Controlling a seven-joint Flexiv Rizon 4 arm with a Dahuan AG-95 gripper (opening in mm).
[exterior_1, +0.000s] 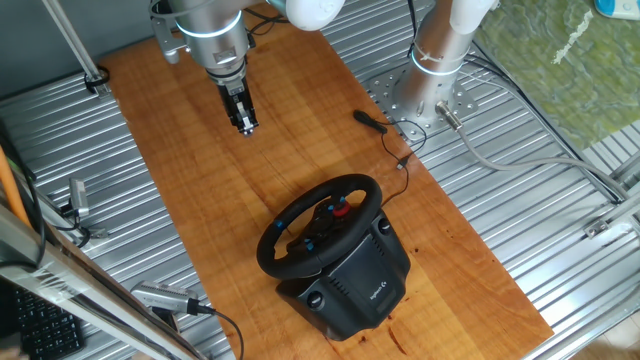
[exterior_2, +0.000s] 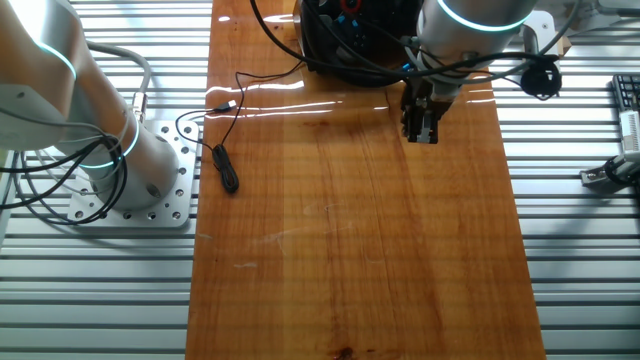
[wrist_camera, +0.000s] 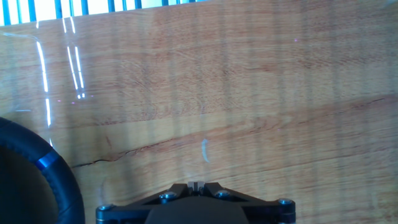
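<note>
A black steering wheel (exterior_1: 279, 241) on its black base (exterior_1: 365, 292) stands on the wooden board, with a red part and blue marks near its hub. Part of its rim (wrist_camera: 67, 182) shows at the lower left of the wrist view. My gripper (exterior_1: 247, 131) hangs above the board, apart from the wheel, towards the far end in exterior view 1. In the wrist view its fingertips (wrist_camera: 192, 186) meet at the bottom centre; it is shut, with nothing showing between them. Exterior view 2 shows only part of the wheel (exterior_2: 350, 40), behind cables at the top.
A thin black cable with a thick black piece (exterior_1: 370, 121) lies on the board near the robot's base (exterior_1: 432, 90). Most of the wooden board (exterior_2: 330, 250) is bare. A small metal camera (exterior_1: 165, 297) sits beside its left edge, and a keyboard (exterior_1: 45, 325) lies at lower left.
</note>
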